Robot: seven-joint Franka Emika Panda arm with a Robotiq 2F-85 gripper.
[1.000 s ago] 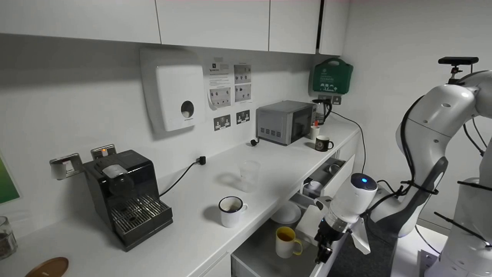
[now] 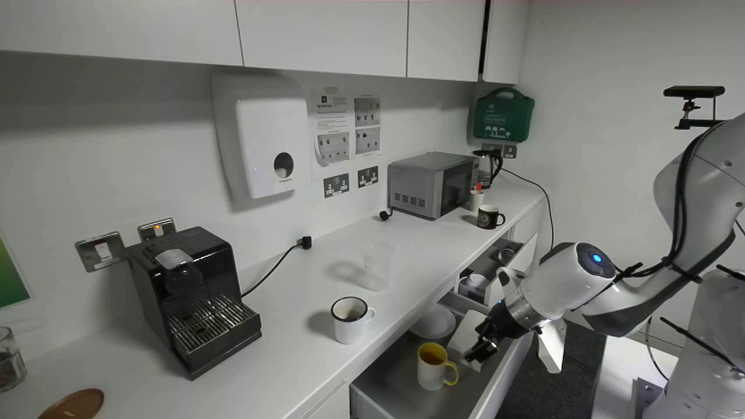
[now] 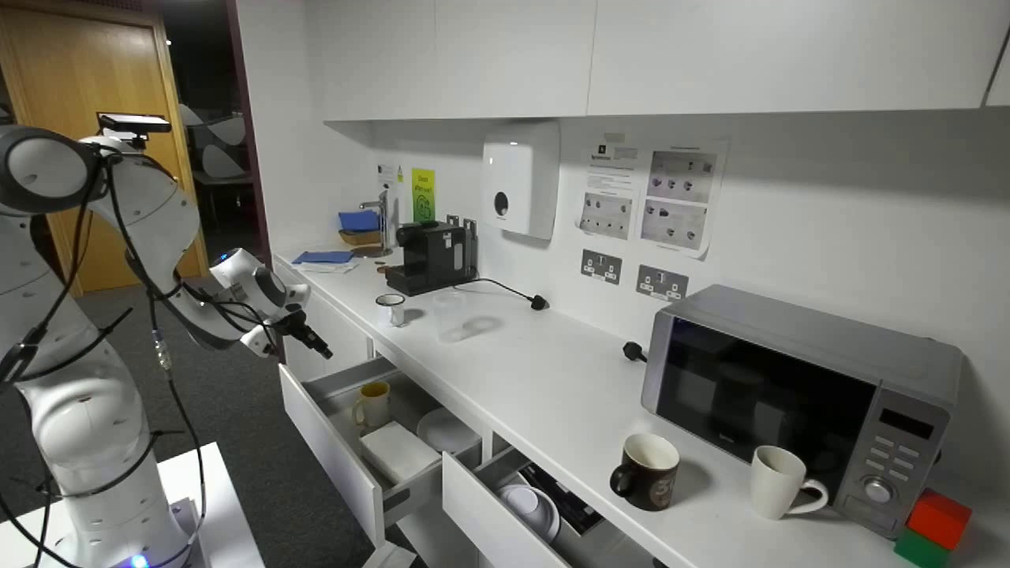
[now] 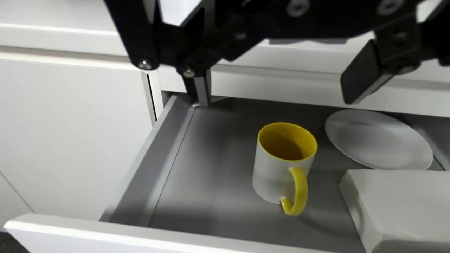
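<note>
A white mug with yellow inside and a yellow handle (image 4: 276,177) stands upright in the pulled-out lower drawer (image 4: 202,177). The same yellow mug (image 2: 430,373) shows in exterior view 1, and in exterior view 2 the mug (image 3: 374,405) sits near the drawer's far end. My gripper is open, its fingers wide apart with nothing between them. It is above and in front of the drawer, apart from the mug. In exterior view 2 the gripper (image 3: 328,354) hangs higher than the drawer's front panel.
Beside the mug lie a white box (image 4: 400,202) and a white plate (image 4: 379,139). A second drawer (image 3: 511,511) with dishes is open. On the counter (image 3: 559,379) stand an enamel mug (image 2: 349,321), a clear cup (image 2: 378,266), a coffee machine (image 2: 192,300) and a microwave (image 3: 805,379).
The arm has drawn back and risen. The gripper went up, from pointing steeply down beside the drawer front to a more level tilt. The mug has stayed in place.
</note>
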